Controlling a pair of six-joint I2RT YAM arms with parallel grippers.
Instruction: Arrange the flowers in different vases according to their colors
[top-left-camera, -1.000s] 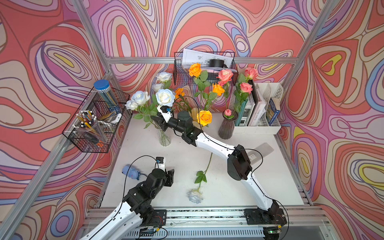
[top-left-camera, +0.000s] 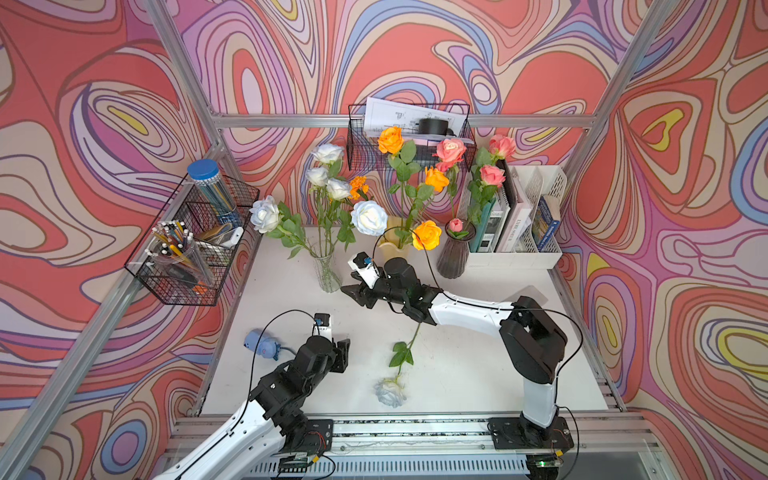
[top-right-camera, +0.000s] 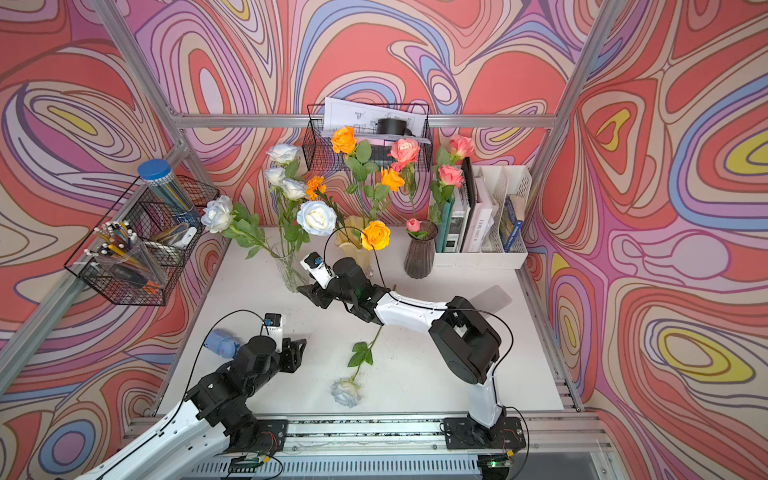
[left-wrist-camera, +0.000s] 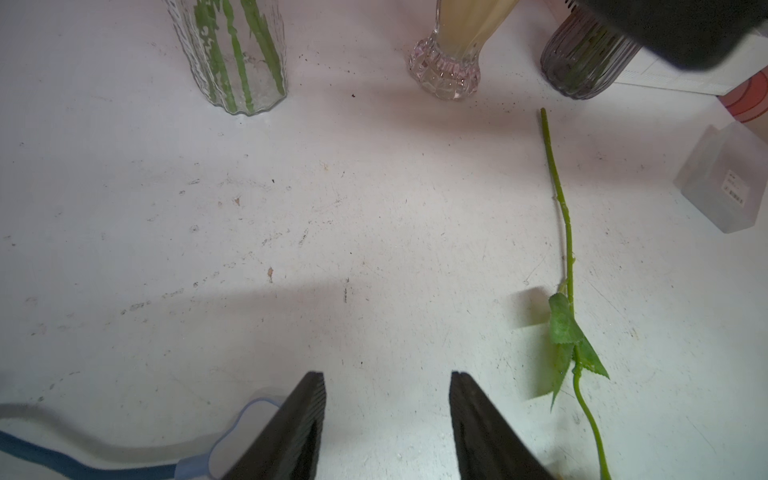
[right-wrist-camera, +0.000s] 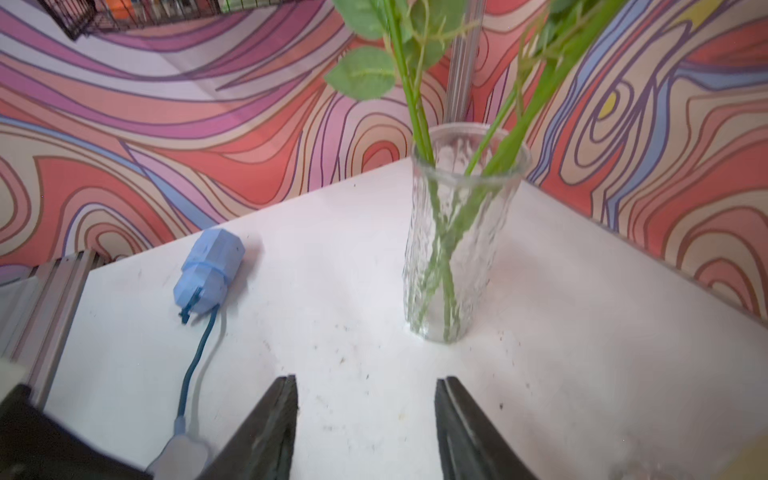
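White roses (top-left-camera: 369, 217) stand in the clear glass vase (right-wrist-camera: 460, 240) at the back left. Orange roses (top-left-camera: 426, 234) rise from a vase with a pinkish glass base (left-wrist-camera: 445, 68) at the back middle. Pink roses (top-left-camera: 450, 151) are in the dark ribbed vase (top-left-camera: 453, 257). One white rose (top-left-camera: 390, 392) lies at the front of the table, its green stem (left-wrist-camera: 566, 240) pointing back. My right gripper is open and empty, in front of the clear vase and apart from it. My left gripper is open over bare table at the front left.
A blue object with a cord (right-wrist-camera: 209, 268) lies at the left. A translucent box (left-wrist-camera: 726, 176) sits at the right. Wire baskets (top-left-camera: 192, 240) flank the left side; a white book rack (top-left-camera: 512, 259) is back right. The table's centre-left is clear.
My right gripper has moved right and forward, away from the white flowers' stems. The large white rose and the front orange rose have shifted right. The left arm has barely moved.
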